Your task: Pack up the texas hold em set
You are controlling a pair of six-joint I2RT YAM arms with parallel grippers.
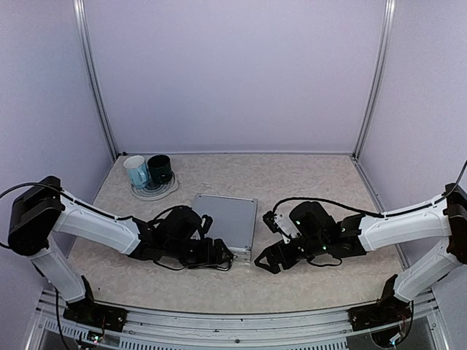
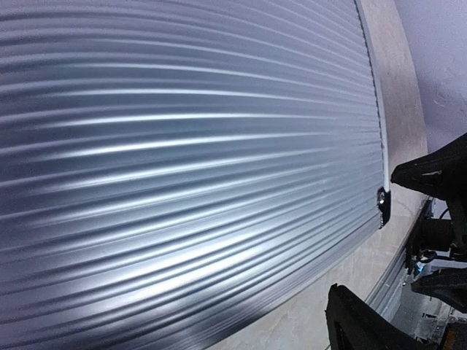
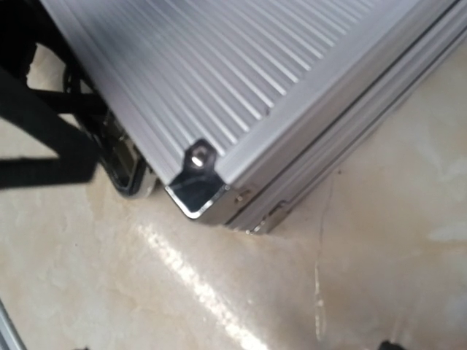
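Observation:
A closed silver case with a ribbed lid [image 1: 232, 215] lies flat at the table's middle; its lid [image 2: 197, 146] fills most of the left wrist view. In the right wrist view its near corner [image 3: 201, 179] has a dark metal cap, and a dark handle-like part [image 3: 131, 171] projects from its front side. My left gripper [image 1: 222, 257] is low at the case's front edge, by that part; whether its fingers are around anything is hidden. Just off the case's front right corner, my right gripper [image 1: 268, 262] stands open with nothing between its fingers.
A light blue mug [image 1: 136, 172] and a dark mug [image 1: 160, 169] stand at the back left by clear round dishes [image 1: 155, 191]. The table's back and right areas are otherwise bare. No loose cards or chips show.

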